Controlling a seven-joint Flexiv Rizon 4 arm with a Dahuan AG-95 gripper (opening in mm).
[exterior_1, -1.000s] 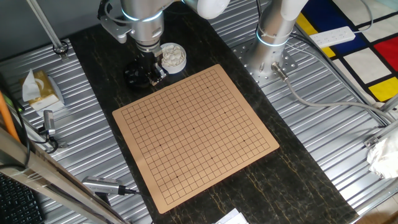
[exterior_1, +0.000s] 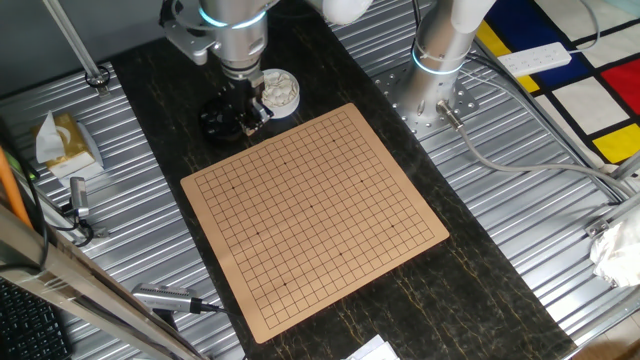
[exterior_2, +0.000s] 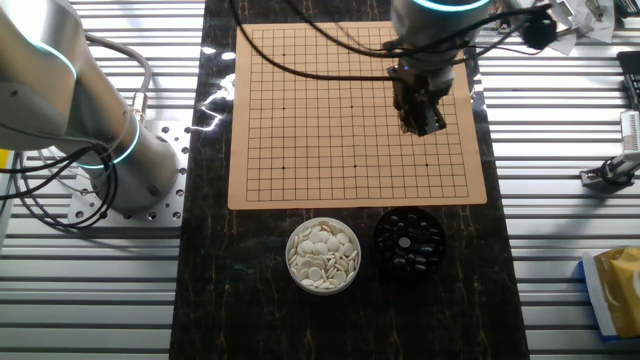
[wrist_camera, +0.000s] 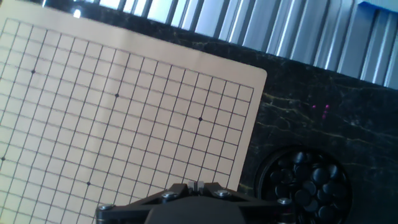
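Note:
A tan grid board (exterior_1: 315, 220) lies flat on the dark marbled table, and no stones show on it. My gripper (exterior_1: 257, 122) hangs beside the board's edge in exterior view 1; from the opposite side, the gripper (exterior_2: 425, 122) overlaps the board. In the wrist view the fingertips of my gripper come together in front of the board's edge, shut, with no stone visible between them. A black bowl of black stones (wrist_camera: 306, 188) sits to the right there. Beside it in exterior view 2, a white bowl (exterior_2: 323, 257) is full of white stones.
The robot's base (exterior_1: 430, 95) stands on the ribbed metal surface beyond the table's edge. A tissue box (exterior_1: 68, 148) is on the opposite side. White paper (exterior_1: 374, 349) lies at the bottom of exterior view 1. Dark cables (exterior_2: 330, 75) cross above the board.
The arm and gripper have shifted slightly to the right in exterior view 1. Board and bowls have stayed where they were.

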